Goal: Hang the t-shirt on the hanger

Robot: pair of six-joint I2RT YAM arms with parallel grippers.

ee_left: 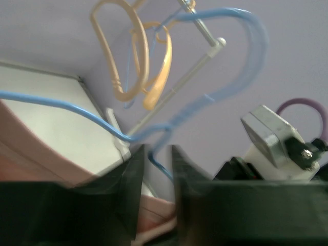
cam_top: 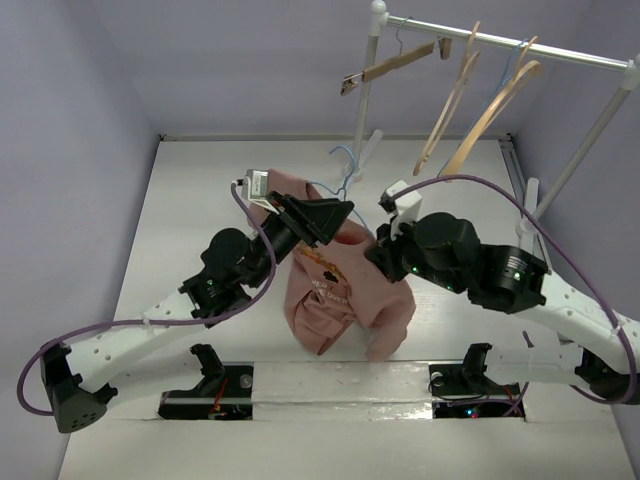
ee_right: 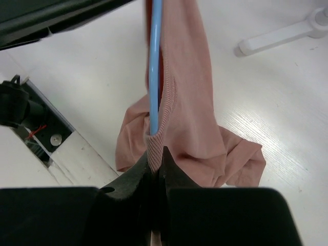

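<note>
A dusty-pink t-shirt (cam_top: 320, 295) hangs bunched between my arms, dark print on its front. The blue hanger (cam_top: 345, 160) has its hook standing free above the shirt, and its two arms slope down to either side. At the hanger's neck is my left gripper, its fingers parted, with the blue hanger (ee_left: 166, 125) rising from around the gap. Whether they touch it is unclear. My right gripper is shut on the shirt's ribbed edge (ee_right: 163, 123); the hanger's blue arm (ee_right: 155, 66) runs down inside that edge, ending just above the fingertips.
At the back right stands a white rack (cam_top: 505, 42) carrying a clip hanger (cam_top: 400, 65) and wooden hangers (cam_top: 495, 115). Its white foot (ee_right: 279, 38) lies beyond the shirt. The white table (cam_top: 195, 190) is bare on the left.
</note>
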